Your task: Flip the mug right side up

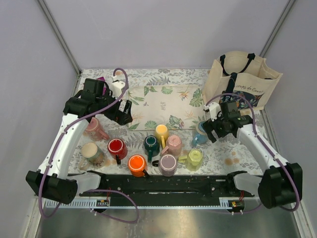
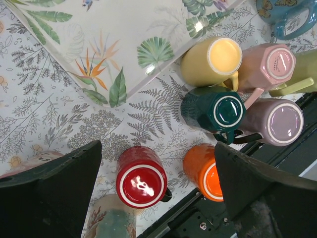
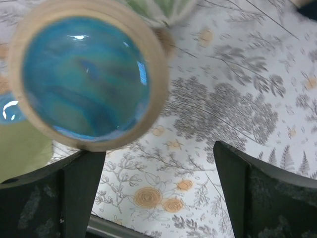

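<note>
Several mugs lie upside down on the patterned mat, among them red (image 1: 117, 147), orange (image 1: 136, 165), teal (image 1: 151, 146) and yellow (image 1: 161, 132) ones. A blue mug (image 1: 199, 137) is right of them, partly behind my open right gripper (image 1: 210, 130); in the right wrist view its round, tan-rimmed base (image 3: 86, 77) fills the upper left, very close, beside the open fingers with nothing between them. My open left gripper (image 1: 124, 111) hovers above the mat's left part, over the red mug (image 2: 141, 177) in the left wrist view.
A floral tray (image 1: 158, 104) lies at the back centre. A large tote bag (image 1: 257, 82) stands at the back right. Pink, lilac (image 1: 168, 166) and green (image 1: 194, 159) mugs crowd the front. Some clear mat lies at the right front.
</note>
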